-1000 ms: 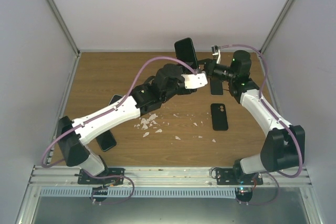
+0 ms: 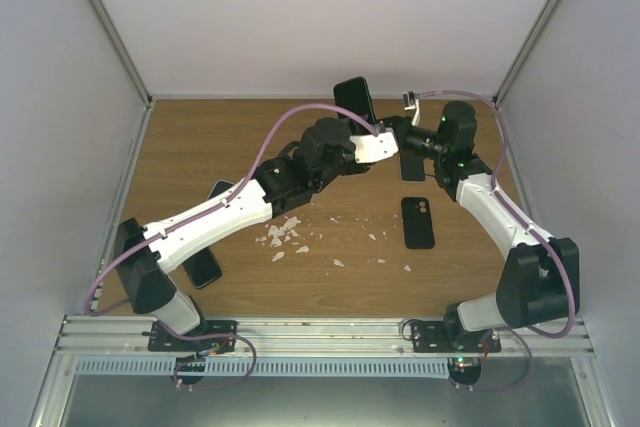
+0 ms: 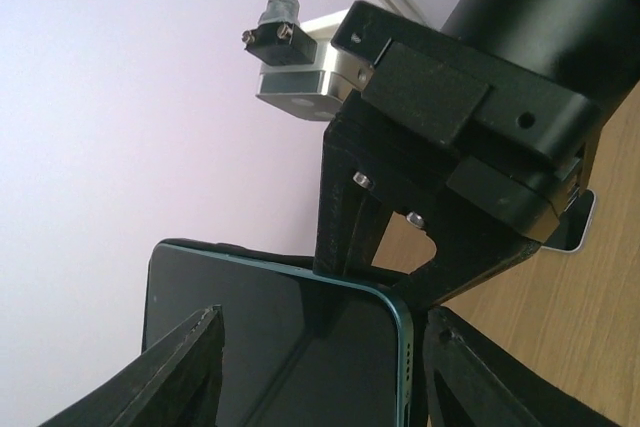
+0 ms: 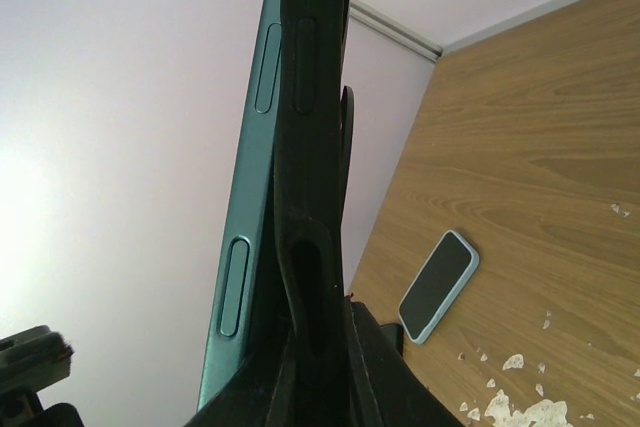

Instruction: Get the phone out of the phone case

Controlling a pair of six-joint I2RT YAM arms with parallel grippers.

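Observation:
A teal-framed phone [image 2: 352, 95] in a black case [image 4: 310, 167] is held up at the back of the table, where both arms meet. My right gripper is shut on the case's edge; in the right wrist view the phone's side sits beside the case's dark wall, partly apart from it. My left gripper has its fingers part open at either side of the phone's lower end, close to it; whether they touch is unclear.
A black case [image 2: 417, 222] lies at the right, another phone [image 2: 411, 168] behind it, and a dark phone [image 2: 202, 266] at the left. White flakes are scattered mid-table. The front middle is otherwise clear.

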